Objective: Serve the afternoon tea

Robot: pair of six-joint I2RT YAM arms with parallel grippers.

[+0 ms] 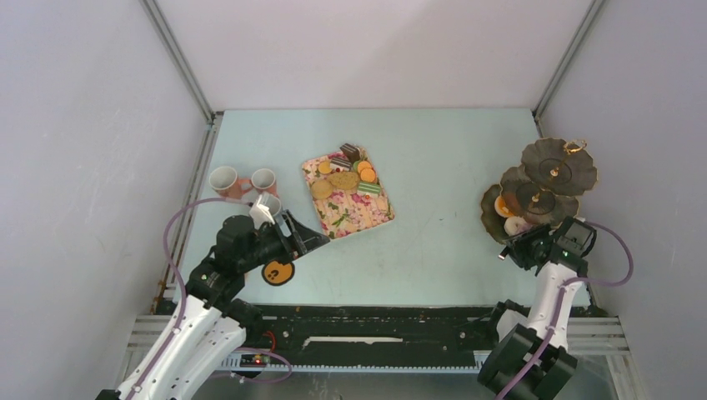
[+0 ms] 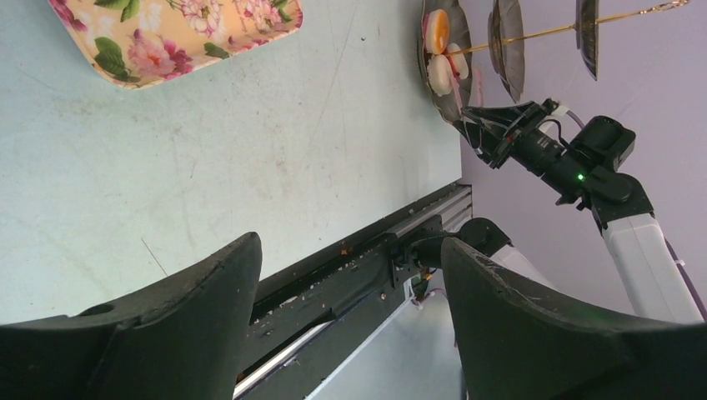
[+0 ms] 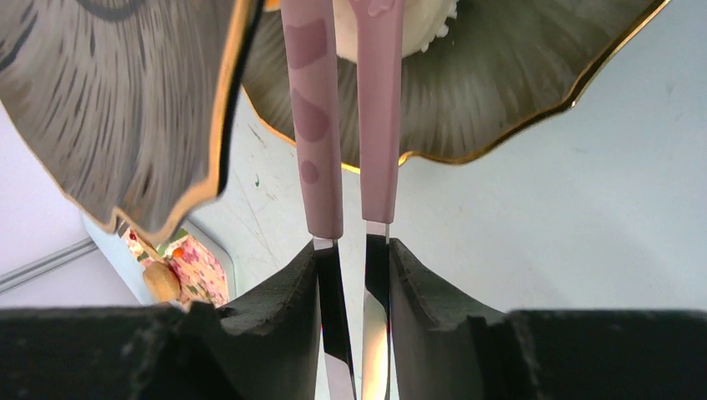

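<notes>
Pink tongs (image 3: 379, 117) with silver lower legs are held in my right gripper, its fingers against both legs. Their two pink arms stand slightly apart, reaching over the bottom plate (image 3: 492, 100) of a tiered stand; their tips run out of the right wrist view. A white pastry (image 3: 425, 25) lies right by the pink arms; whether they grip it cannot be told. In the left wrist view, an orange-topped piece (image 2: 436, 32) and white pieces (image 2: 439, 75) rest on that plate. My left gripper is open and empty above the table.
A floral tray (image 1: 354, 221) of cakes and biscuits occupies the table's middle. Pink-and-white cups (image 1: 223, 178) stand at the left, and a smiley-faced coaster (image 1: 278, 272) lies near the front. The stand's upper plates (image 1: 559, 167) overhang close to my right gripper. Table between tray and stand is clear.
</notes>
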